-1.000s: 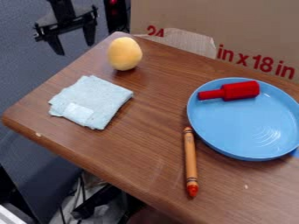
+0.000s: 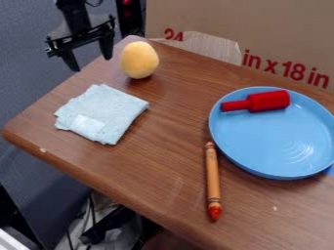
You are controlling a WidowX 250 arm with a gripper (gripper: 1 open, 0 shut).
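My gripper (image 2: 90, 57) hangs at the top left beyond the table's edge, open, with its fingers apart and nothing seen between them. A yellow egg-shaped object (image 2: 140, 60) stands on the table to its right. A folded pale blue cloth (image 2: 102, 112) lies on the left part of the table. A blue plate (image 2: 271, 148) on the right holds a red cylinder with a narrow end (image 2: 267, 101). An orange crayon (image 2: 213, 181) with a red tip lies left of the plate.
A cardboard box (image 2: 255, 29) stands along the back. The middle of the wooden table (image 2: 156, 166) is clear. Dark floor lies past its left edge.
My gripper has moved downward and slightly to the right from higher up at the top left. The objects on the table have not moved.
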